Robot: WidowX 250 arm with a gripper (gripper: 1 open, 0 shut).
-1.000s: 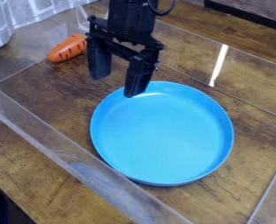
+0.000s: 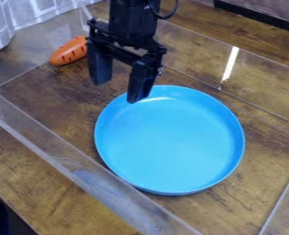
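My black gripper (image 2: 121, 71) hangs over the wooden surface at the upper centre, open, its two fingers apart at left and right with nothing seen between them. Its right finger is just above the back-left rim of a large empty blue plate (image 2: 169, 138). An orange carrot-like object (image 2: 68, 51) lies at the upper left, a little behind and left of the gripper.
A clear plastic wall (image 2: 63, 151) runs diagonally along the lower left, and another clear edge is at the top left. The wood to the right of the plate and behind it is free, apart from a thin white streak at upper right.
My gripper has shifted very slightly to the left. The plate and the orange object have not moved.
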